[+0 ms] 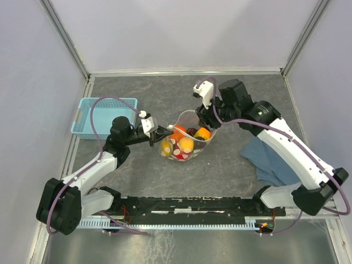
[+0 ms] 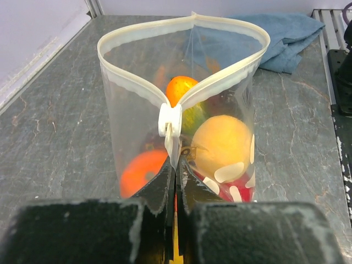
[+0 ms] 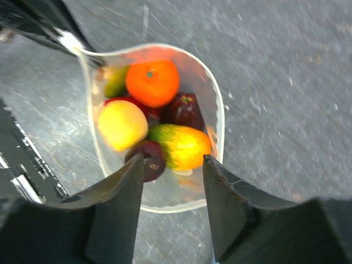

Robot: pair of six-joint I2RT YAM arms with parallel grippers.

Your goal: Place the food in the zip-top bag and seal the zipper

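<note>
The clear zip top bag [image 1: 184, 151] stands mid-table with fruit inside: an orange [image 3: 152, 82], a yellow fruit [image 3: 122, 125], a mango [image 3: 185, 147] and dark pieces. My left gripper is shut on the bag's zipper end, just below the white slider [image 2: 169, 118]. My right gripper is part open over the bag's far rim, its fingertips inside that edge, over the bag's open mouth, in the right wrist view.
An empty blue basket [image 1: 88, 124] stands at the left. A blue cloth [image 1: 269, 162] lies at the right. The grey table is clear around the bag.
</note>
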